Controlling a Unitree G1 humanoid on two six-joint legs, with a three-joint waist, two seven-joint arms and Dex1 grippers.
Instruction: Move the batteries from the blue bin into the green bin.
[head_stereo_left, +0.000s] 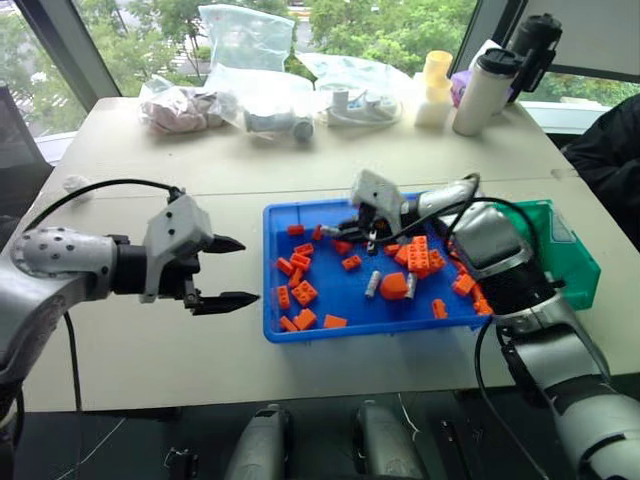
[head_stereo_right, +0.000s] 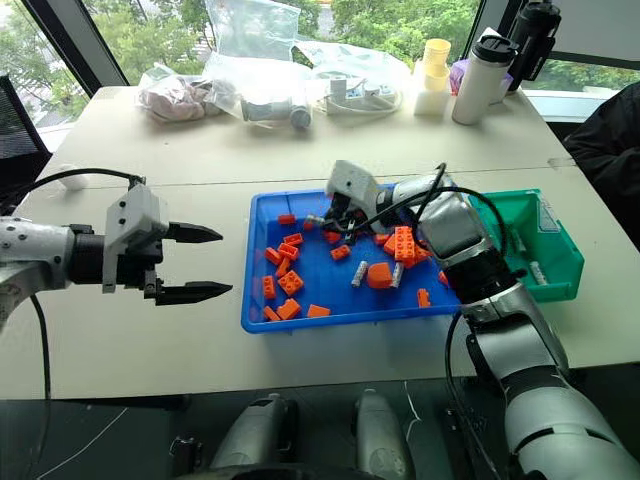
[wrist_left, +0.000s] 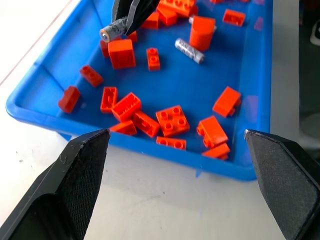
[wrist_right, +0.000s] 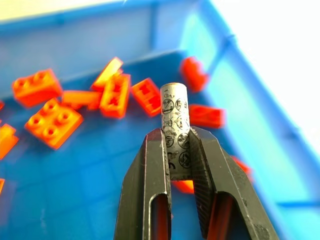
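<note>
My right gripper is shut on a silver battery (wrist_right: 175, 110), which juts out beyond the fingertips above the blue bin (head_stereo_left: 300, 334). The left wrist view also catches this battery (wrist_left: 113, 30), at the upper left. Two more silver batteries, one at the bin's middle (head_stereo_left: 373, 284) and another (head_stereo_left: 411, 285) against a round orange piece, lie on the blue floor. The green bin (head_stereo_right: 557, 292) stands to the right, with batteries (head_stereo_right: 538, 272) inside. Left of the blue bin, my left gripper (head_stereo_left: 232, 272) is open and empty, over bare table.
Orange bricks (wrist_left: 172, 120) are scattered around the blue bin's floor. Plastic bags (head_stereo_left: 270, 100), a yellow-topped bottle (head_stereo_left: 435, 90) and a white tumbler (head_stereo_left: 487, 92) stand along the back. My right forearm passes over the blue bin's right side. The table's left part is clear.
</note>
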